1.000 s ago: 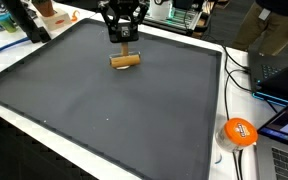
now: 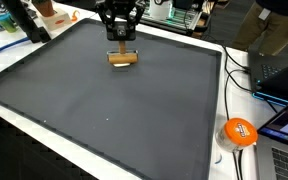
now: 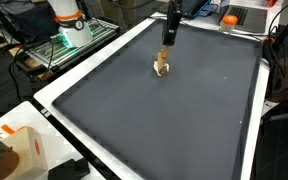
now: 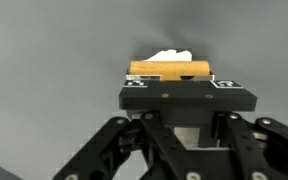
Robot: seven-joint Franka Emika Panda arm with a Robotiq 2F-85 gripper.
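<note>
A tan wooden cylinder (image 2: 123, 58) lies crosswise at the far side of the dark board, straight under my gripper (image 2: 122, 42). A short upright wooden piece (image 2: 122, 47) is between the fingers and reaches down to the cylinder; whether the two are joined I cannot tell. From the other side, the same wooden piece (image 3: 164, 54) hangs below the dark gripper, with something white (image 3: 161, 68) low beside it. In the wrist view the cylinder (image 4: 170, 69) shows beyond the black fingers (image 4: 188, 95), a white patch (image 4: 171, 56) behind it. The grip itself is hidden there.
Most of the dark board (image 2: 124, 105) is bare. An orange-topped white object (image 2: 236, 134) stands off its right side, near cables and a laptop (image 2: 279, 155). Bottles and clutter (image 2: 4, 32) sit beyond the left far corner.
The cylinder was slightly tilted in exterior view 1 and now lies more level. It and my gripper have shifted a little left and away from the camera. The grip looks the same.
</note>
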